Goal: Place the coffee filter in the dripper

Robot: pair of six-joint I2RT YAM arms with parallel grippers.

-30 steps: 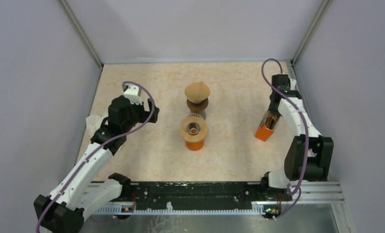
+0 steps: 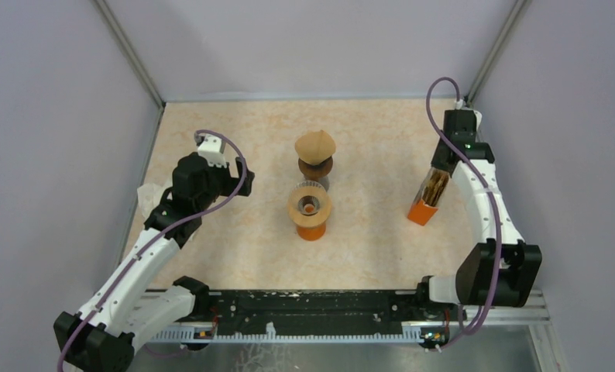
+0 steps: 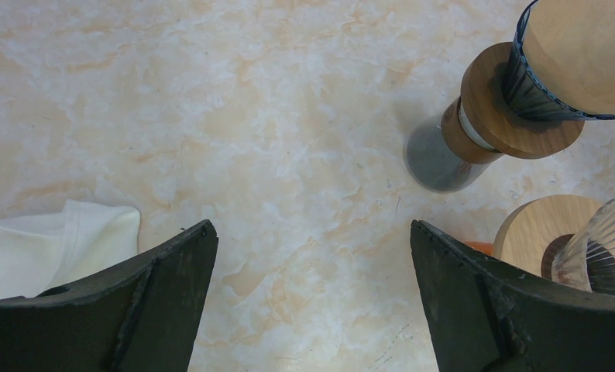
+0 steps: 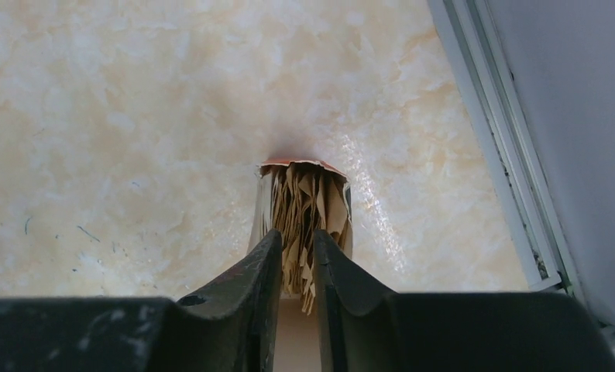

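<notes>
The box of coffee filters (image 2: 424,211), orange at its lower part, lies at the right of the table, with folded brown filters (image 4: 304,201) at its open end. My right gripper is over this end; its narrow fingers are open, and the filters show between and beyond them. A dark ribbed dripper (image 3: 556,97) with a brown filter (image 2: 315,146) in it stands on a wood-collared carafe. In front of that, a clear ribbed dripper (image 3: 599,240) sits in a wooden ring (image 2: 322,210). To the left, my left gripper is open and empty.
White cloth (image 3: 95,232) lies at the far left, beside the left arm. Between the drippers and the filter box the table (image 2: 374,209) is clear. A wall and metal rail (image 4: 498,147) close off the right side.
My right gripper has lifted and drawn back slightly toward the far right. The left arm, the drippers and the box have not visibly moved.
</notes>
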